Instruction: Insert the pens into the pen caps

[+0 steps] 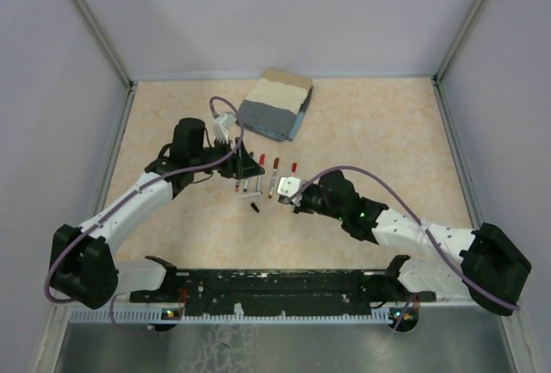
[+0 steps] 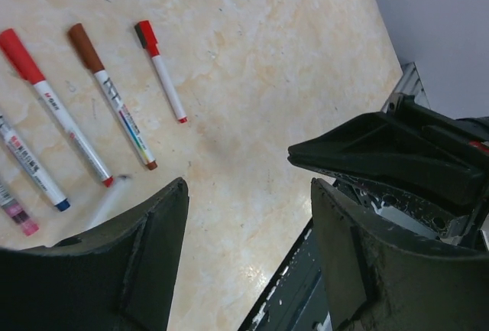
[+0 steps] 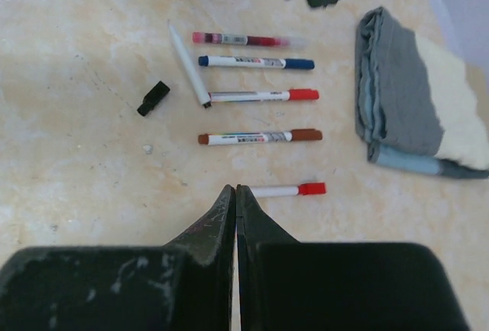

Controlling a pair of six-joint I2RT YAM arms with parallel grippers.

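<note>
A white capless pen (image 3: 189,67) lies slantwise by the tail of a red-capped marker (image 3: 263,95) in the right wrist view. It is blurred in the left wrist view. Nearby, a loose black cap (image 3: 154,98) rests on the table; it also shows as a small dark piece (image 1: 255,208) from the top. My right gripper is shut, nothing showing between its fingertips, low over a small red-capped marker (image 3: 279,190). With its fingers apart and empty, my left gripper hangs above the table, just left of the right one.
Beside these lie a brown-capped marker (image 3: 260,137), a blue-capped marker (image 3: 256,63) and a pink-red marker (image 3: 244,39), in a row. A folded grey and cream cloth (image 1: 275,106) sits behind. The table's right side is clear.
</note>
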